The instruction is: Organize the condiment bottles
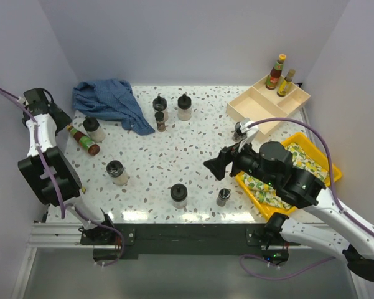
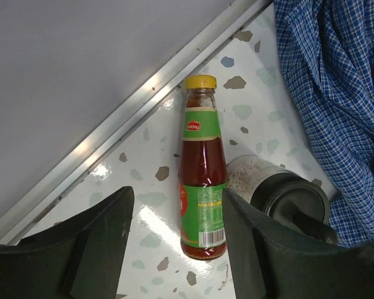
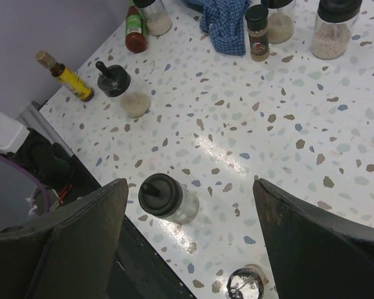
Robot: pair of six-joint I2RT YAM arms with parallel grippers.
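Observation:
A red sauce bottle with a green label and yellow cap lies on its side in the left wrist view. Its lower end comes between the spread fingers of my left gripper, which is open above it and holds nothing. A black-lidded jar stands right against the bottle's right side. Over the table, my right gripper is open and empty; a jar and a small shaker show between its fingers. Two bottles, one red and one yellow-labelled, stand in the wooden box.
A blue cloth is heaped at the back left. Another yellow-labelled bottle stands near the left edge. Several black-lidded jars stand about, including a jar at the back. A yellow tray sits at right, under my right arm. Mid-table is clear.

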